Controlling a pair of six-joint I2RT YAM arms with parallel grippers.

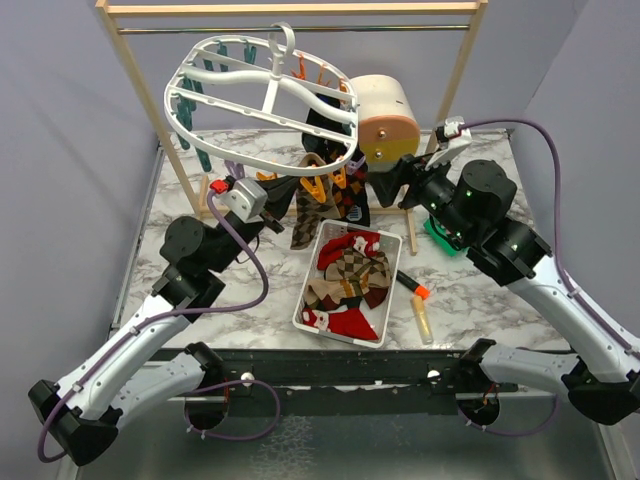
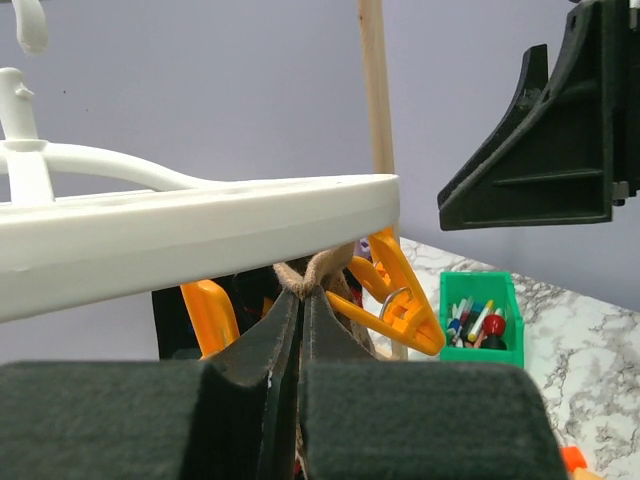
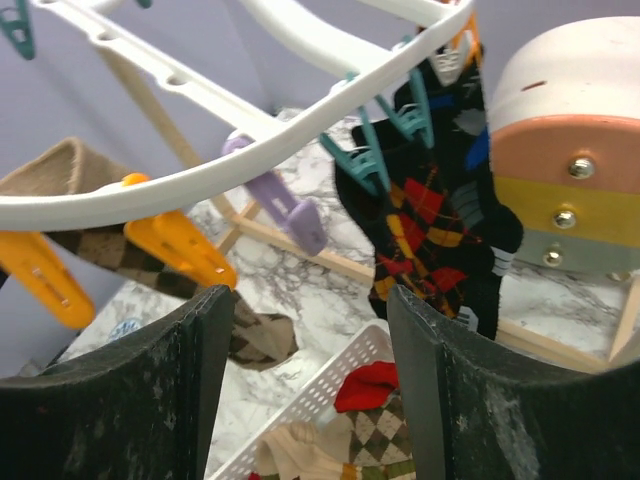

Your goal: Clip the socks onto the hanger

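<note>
The white round hanger (image 1: 262, 166) hangs from the rack, with colored clips around its rim. In the left wrist view my left gripper is shut on the edge of the brown checkered sock (image 2: 325, 266), just under the rim. An orange clip (image 3: 182, 246) overlaps that sock (image 3: 264, 338), which hangs down below; whether its fingers bite cannot be made out. My right gripper is part open, its fingers (image 3: 185, 350) apart with nothing between them, right of the rim. A black patterned sock (image 3: 440, 215) hangs at green clips (image 3: 372, 150) farther back.
Red and brown socks (image 1: 350, 280) lie in a white basket (image 1: 303, 300) below the hanger. A wooden drum (image 1: 385, 110) stands behind, close to my right gripper. On the table sit a green box (image 2: 448, 356), a black-orange tool (image 1: 412, 284) and a yellowish stick (image 1: 422, 320).
</note>
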